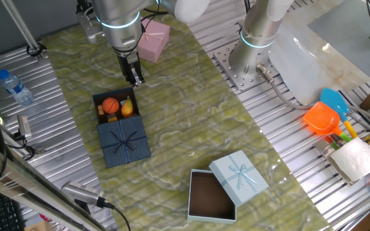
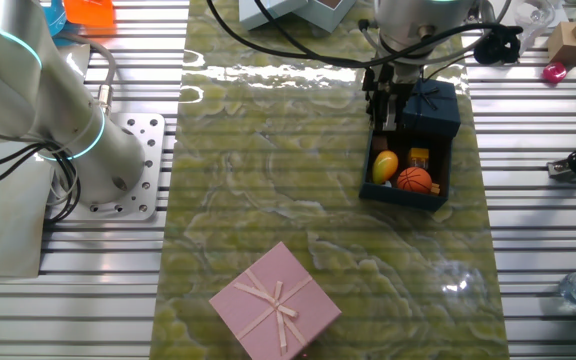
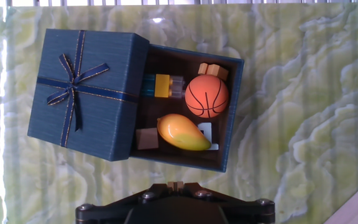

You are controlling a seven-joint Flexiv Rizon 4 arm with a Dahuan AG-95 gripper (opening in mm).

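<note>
A dark blue gift box (image 3: 236, 118) stands partly uncovered, its bowed lid (image 3: 104, 56) resting across one side. Inside lie an orange toy basketball (image 3: 207, 93), a yellow-orange mango (image 3: 180, 132), a yellow block (image 3: 161, 86) and a few small pieces. My gripper appears at the bottom of the wrist view, shut, with nothing showing between its fingertips. In exterior view 1 the gripper (image 1: 137, 83) hangs beside the box's open end, apart from the toys.
A light blue box (image 1: 211, 196) is empty, its lid (image 1: 239, 176) leaning over one edge. The pink box (image 2: 276, 300) is closed with its bow on top. Green cloth between the boxes is clear. A water bottle (image 1: 15, 88) and orange shovel (image 1: 323, 119) lie off the cloth.
</note>
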